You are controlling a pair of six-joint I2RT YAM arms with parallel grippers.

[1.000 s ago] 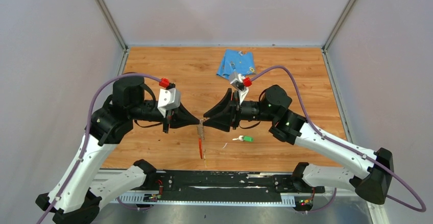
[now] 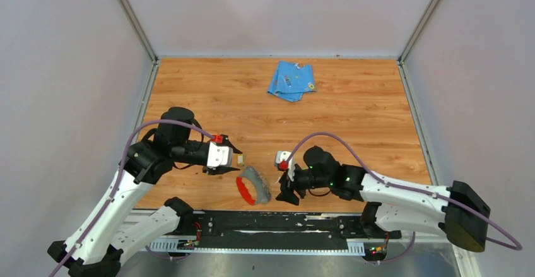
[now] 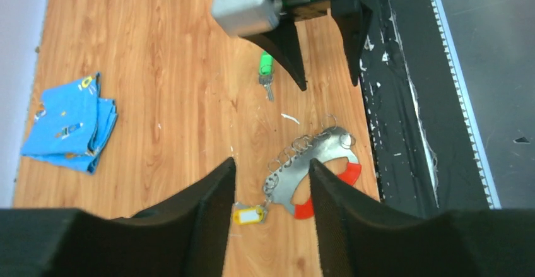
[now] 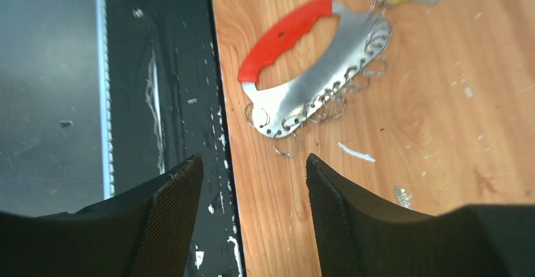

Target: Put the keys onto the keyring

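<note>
Flat on the table lies the keyring [image 2: 255,185], a curved metal plate with a red handle and several small wire rings, also seen in the right wrist view. A key with a yellow tag [image 3: 248,215] lies against one end of it. The green-tagged key [image 3: 266,69] lies apart, under the right arm, and is hidden from the top view. My left gripper is part open above the keyring, empty. My right gripper stands open with nothing between its fingers, low over the table right of the keyring.
A folded blue cloth [image 2: 292,81] lies at the back. A thin white scrap [image 4: 356,152] rests near the keyring. Along the front runs a black strip [image 2: 277,229]. Much of the table's back half is clear.
The keyring, earlier upright with both grippers at its top, now lies flat. The left gripper has opened. The right gripper has lowered toward the front, covering the green-tagged key in the top view.
</note>
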